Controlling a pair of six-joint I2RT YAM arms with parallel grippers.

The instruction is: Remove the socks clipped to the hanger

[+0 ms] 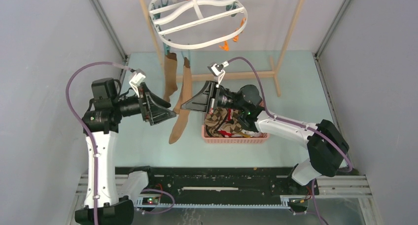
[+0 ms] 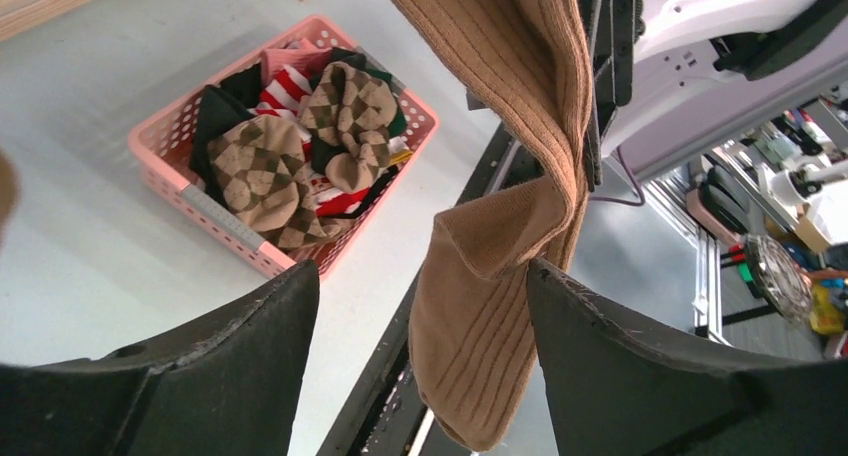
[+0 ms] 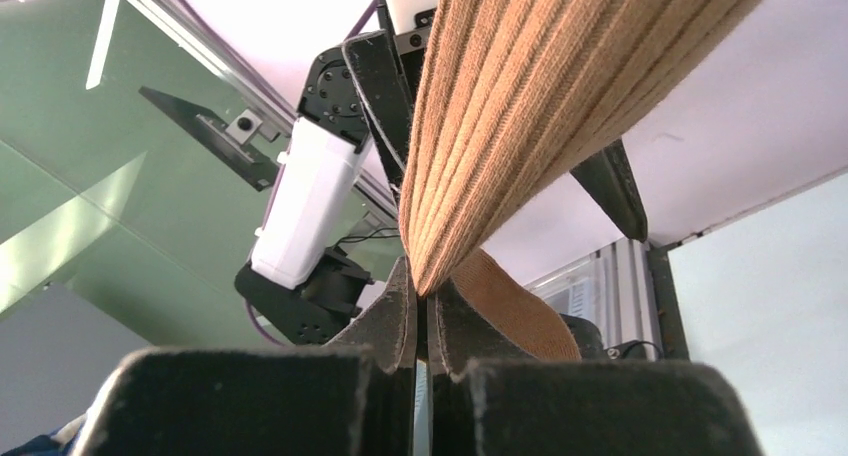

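A white oval hanger point(image 1: 197, 41) with clips hangs at the top, two brown socks below it: one point(image 1: 170, 74) at left, the other point(image 1: 178, 129) longer. My right gripper point(image 1: 183, 106) is shut on the longer sock; in the right wrist view its ribbed fabric point(image 3: 520, 96) runs into the fingertips. My left gripper point(image 1: 170, 110) stands part open just left of that sock; in the left wrist view the sock point(image 2: 475, 346) hangs between and beyond its fingers, with no grip visible.
A pink basket point(image 1: 234, 140) of socks and cloth sits on the table behind my right arm. The wooden stand point(image 1: 275, 82) frames the hanger. Side walls border the table.
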